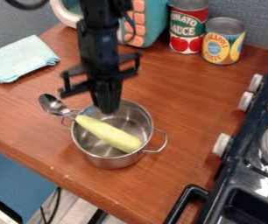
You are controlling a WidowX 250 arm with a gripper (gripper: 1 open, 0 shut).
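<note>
A steel pot point(130, 153) sits near the front of the wooden table, with a pale yellow corn-like item point(110, 133) lying in it, tilted from upper left to lower right. My black gripper point(106, 101) hangs over the pot's back part, just above the yellow item's upper end; whether its fingers are open or shut is hard to tell. A metal spoon point(52, 104) lies left of the pot.
A black stove point(248, 188) fills the right side. Tomato sauce point(186, 31) and yellow-label point(222, 45) cans stand at the back, beside a teal object point(150, 22). A cloth point(19, 59) lies at left. The table's middle right is otherwise clear.
</note>
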